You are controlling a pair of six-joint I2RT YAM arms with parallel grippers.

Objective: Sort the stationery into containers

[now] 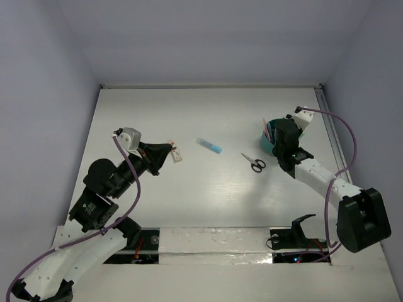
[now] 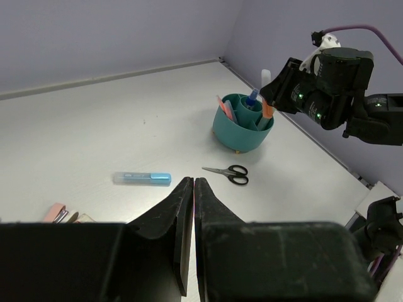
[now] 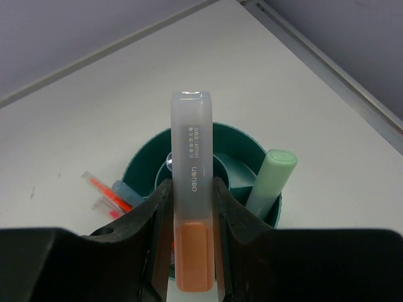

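Observation:
My right gripper is shut on a highlighter with a clear body and orange end, upright over the teal pen holder, which holds pens and a green marker. My left gripper is shut with nothing visible between its fingers, at the left of the top view. Scissors lie left of and below the holder. A blue marker lies mid-table. An eraser-like item and other small items lie beside my left gripper.
The back and front middle of the white table are clear. Walls stand at the back and both sides; the holder is near the right edge.

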